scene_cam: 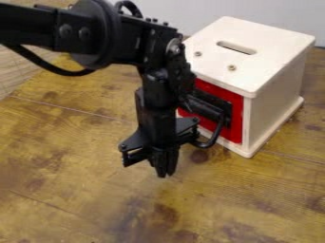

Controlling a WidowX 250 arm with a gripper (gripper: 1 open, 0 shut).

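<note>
My black gripper [164,165] hangs low over the wooden floor, fingers pointing down and closed together, with nothing seen between them. Behind it and to the right stands a white wooden box [272,104] with a slot and two small knobs on top. A red panel [233,133] on its left front face is partly hidden by my arm and the box's own black handle.
The wooden floor [70,180] is bare to the left, in front and at the lower right. A pale wall runs along the back right, and a light wooden surface shows at the upper left.
</note>
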